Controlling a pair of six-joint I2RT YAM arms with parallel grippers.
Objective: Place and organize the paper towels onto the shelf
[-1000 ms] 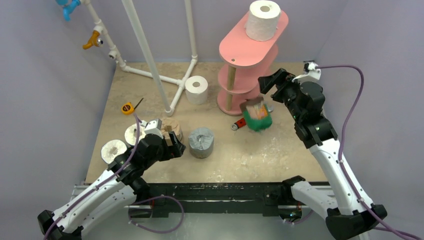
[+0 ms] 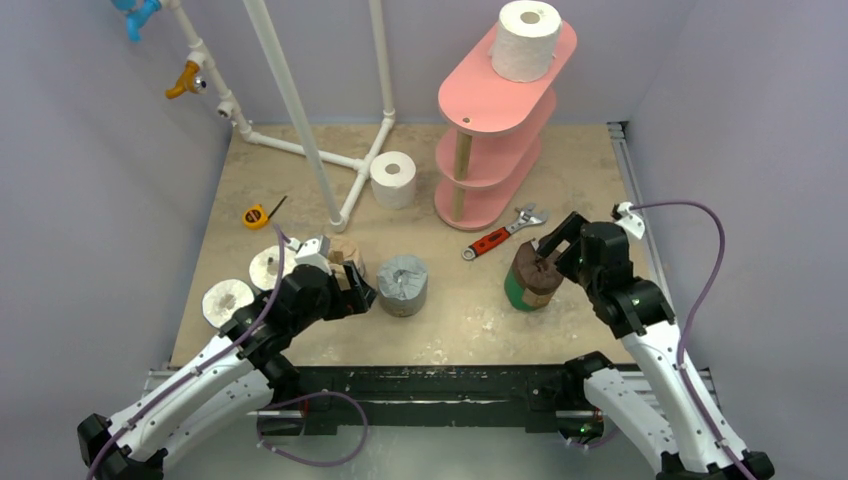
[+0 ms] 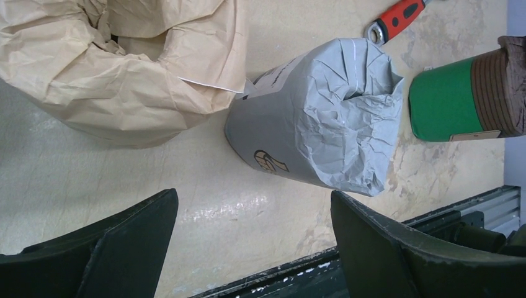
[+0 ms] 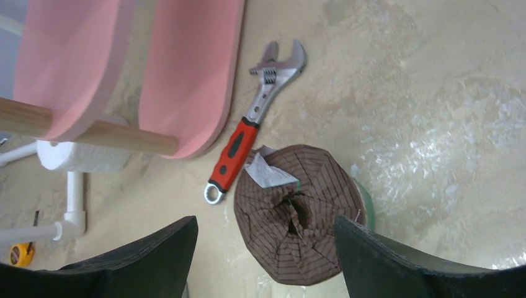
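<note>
The green roll with a brown wrapped top (image 2: 532, 275) stands upright on the right of the table. Just over its top hovers my right gripper (image 2: 552, 252), and the right wrist view shows the roll's brown top (image 4: 291, 214) beyond two parted fingers, not gripped. My left gripper (image 2: 360, 285) is open and empty, between the tan-wrapped roll (image 3: 124, 81) and the grey-wrapped roll (image 3: 347, 118). Two white-topped rolls (image 2: 228, 300) stand by the left arm, and one white roll (image 2: 394, 182) stands near the pipes. The pink shelf (image 2: 490, 85) carries a white roll (image 2: 525, 45) on its top board.
A red-handled wrench (image 2: 490, 241) lies between the shelf and the green roll. White pipes (image 2: 310, 150) rise at the back left, with an orange tape measure (image 2: 256, 216) beside them. Table front centre is clear.
The green-and-brown roll was tipped and blurred near the shelf base; it now stands upright farther to the front right. My right gripper has come down to its top. The left arm has barely moved.
</note>
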